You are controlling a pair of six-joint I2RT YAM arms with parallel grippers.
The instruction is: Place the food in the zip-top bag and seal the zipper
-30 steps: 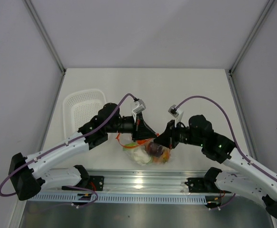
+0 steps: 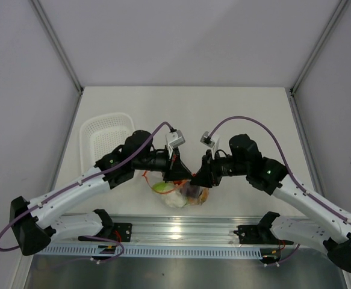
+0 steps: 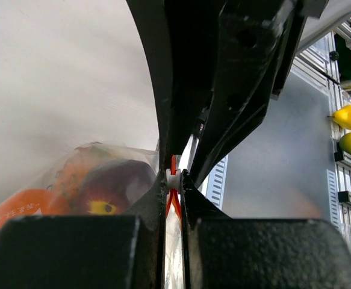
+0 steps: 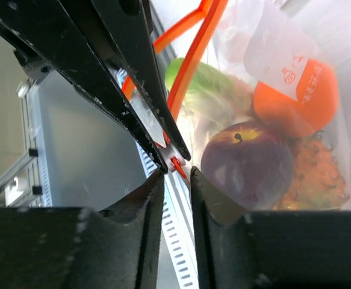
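The clear zip top bag [image 2: 174,200] lies at the front of the table with food inside. A dark red peach [image 4: 246,171], a green item [image 4: 205,84] and bumpy orange food [image 4: 316,177] show through its plastic. My left gripper is shut on the whitish zip slider [image 3: 173,180], with the orange-red zipper [image 4: 194,63] running through it. Close against it, my right gripper stands slightly open around the zipper's end; whether its fingers touch the strip is unclear. In the top view both grippers meet over the bag, hiding the contact.
A white perforated basket [image 2: 107,141] sits at the left of the table. The back and right of the tabletop [image 2: 223,108] are bare. A metal rail [image 2: 175,226] runs along the front edge, near the bag.
My right gripper has moved left, closer to the left gripper. The left gripper has shifted slightly, and the bag with it.
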